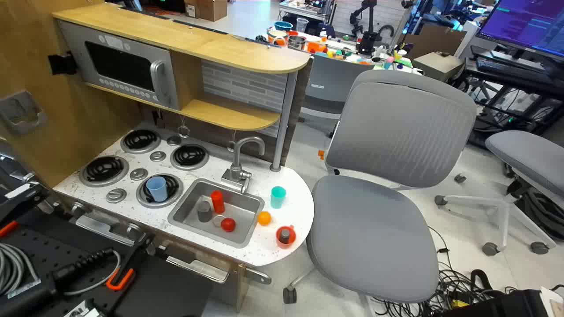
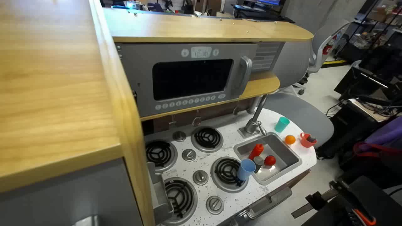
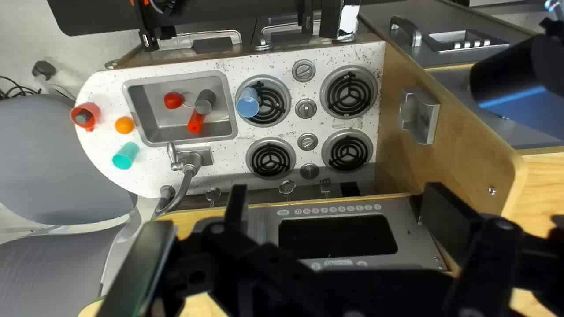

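Note:
My gripper stands open above the toy kitchen in the wrist view, its two black fingers wide apart and nothing between them. It does not show in either exterior view. A blue cup (image 1: 157, 188) sits on the front burner closest to the sink. In the grey sink (image 1: 182, 211) lie a red bottle (image 1: 217, 201), a grey cup (image 1: 204, 211) and a red ball-like item (image 1: 228, 224). To the sink's right, the counter (image 1: 297, 200) bears a teal cup (image 1: 277, 196), an orange ball (image 1: 264, 217) and a red cup (image 1: 291, 229) with a dark grey item inside.
A closed microwave (image 2: 188, 81) and a wooden shelf (image 2: 260, 83) overhang the back of the counter. The faucet (image 1: 236, 158) rises behind the sink. A wooden side panel (image 3: 449, 121) bounds the stove end. Three burners, including the back one (image 2: 207, 138), are bare.

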